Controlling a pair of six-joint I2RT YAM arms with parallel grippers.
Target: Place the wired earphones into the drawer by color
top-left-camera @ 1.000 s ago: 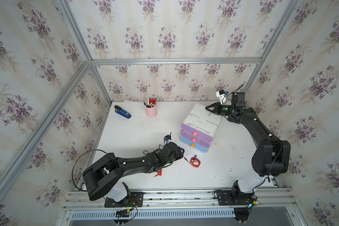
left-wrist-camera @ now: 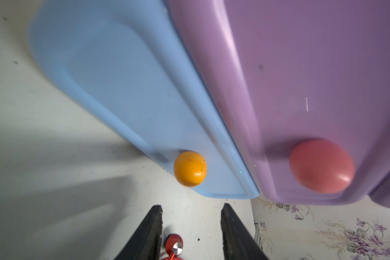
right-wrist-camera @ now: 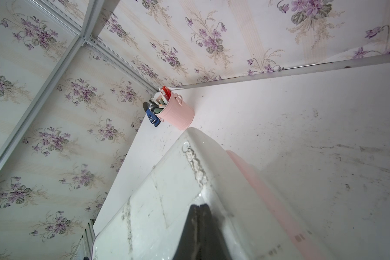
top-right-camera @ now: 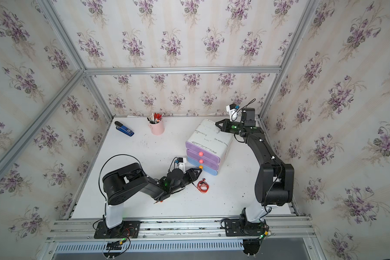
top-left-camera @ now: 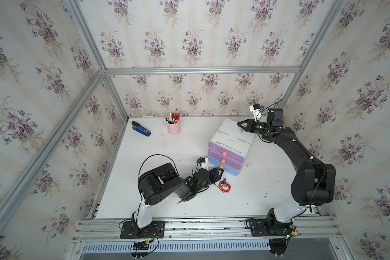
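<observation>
A white drawer unit (top-left-camera: 229,137) has two purple drawers above a blue drawer (left-wrist-camera: 112,82) with an orange knob (left-wrist-camera: 189,169); all appear closed. My left gripper is open, its fingers just before that orange knob, with nothing seen between them. Red coiled earphones (top-left-camera: 224,187) lie on the table in front of the drawers, partly seen below the left gripper in its wrist view. My right gripper is shut at the top back right of the unit, on or just over the white top, nothing seen between its fingers.
A pink pencil cup (top-left-camera: 174,128) and a blue stapler (top-left-camera: 140,128) stand at the back left. Other red items (top-right-camera: 159,200) are partly hidden under the left arm. The table's right side is clear.
My left gripper has moved right, down and toward the blue drawer's knob. The right arm shifted slightly a second ago and is now still.
</observation>
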